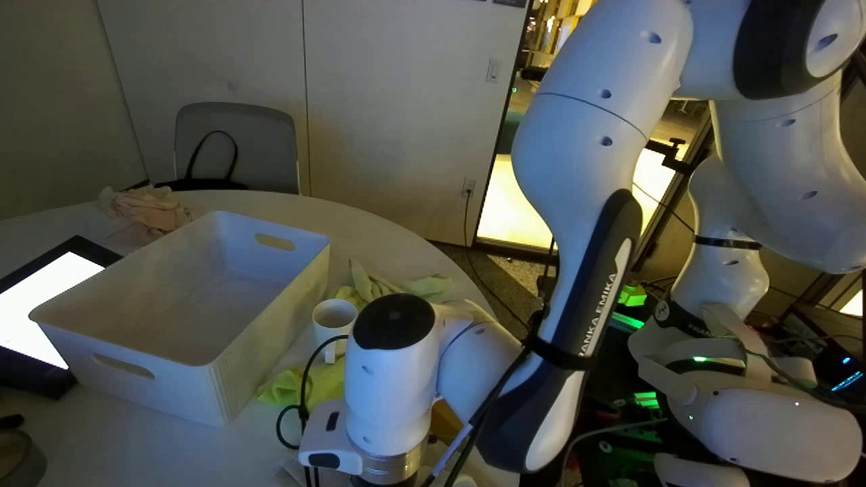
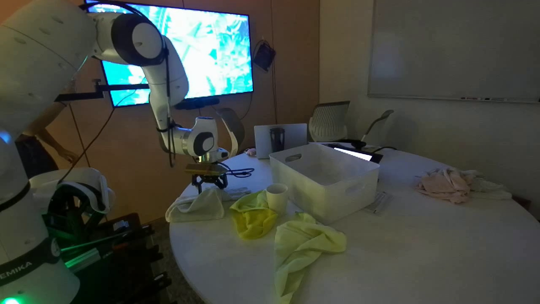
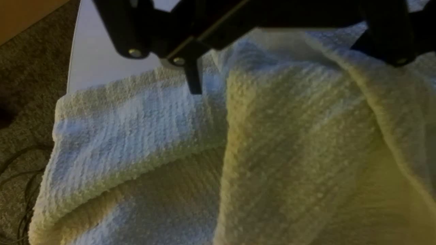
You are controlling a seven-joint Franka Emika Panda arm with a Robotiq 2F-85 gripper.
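Note:
My gripper (image 2: pixel 210 188) is open, low over a white ribbed towel (image 2: pixel 200 207) at the table's edge. In the wrist view the towel (image 3: pixel 135 126) lies folded, a raised flap of it covering the right side of that view. One dark fingertip (image 3: pixel 193 77) reaches down over the towel; the other finger (image 3: pixel 388 45) is at the upper right, by the raised fold. Cloth lies beneath and between the fingers, and whether they touch it cannot be told. The arm hides most of this towel in exterior view 1.
A white mug (image 2: pixel 276 197) stands by a yellow cloth (image 2: pixel 253 218) and the large white bin (image 2: pixel 324 190), which looks empty. A pale green cloth (image 2: pixel 306 243) lies in front. Pink cloth (image 2: pixel 445 185) sits far right. The table's near right is clear.

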